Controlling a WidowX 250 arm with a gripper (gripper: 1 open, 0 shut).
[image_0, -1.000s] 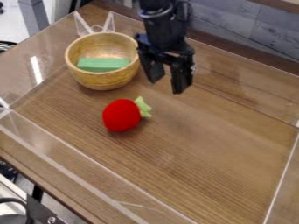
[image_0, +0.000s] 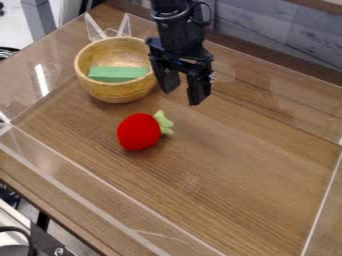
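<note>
The black arm comes down from the top centre, and my gripper (image_0: 182, 82) hangs open over the table, just right of a tan bowl (image_0: 128, 92). A green block (image_0: 118, 73) lies inside the bowl. A red round object with a green top (image_0: 139, 132), like a toy tomato or strawberry, lies on the table below the bowl.
The wooden table (image_0: 227, 180) is clear on the right and front. A clear pronged object (image_0: 111, 30) stands behind the bowl at the back left. Dark cables show at the lower left corner.
The arm and gripper have shifted slightly over the last second, staying right of the bowl. The bowl, green block and red object have not visibly moved.
</note>
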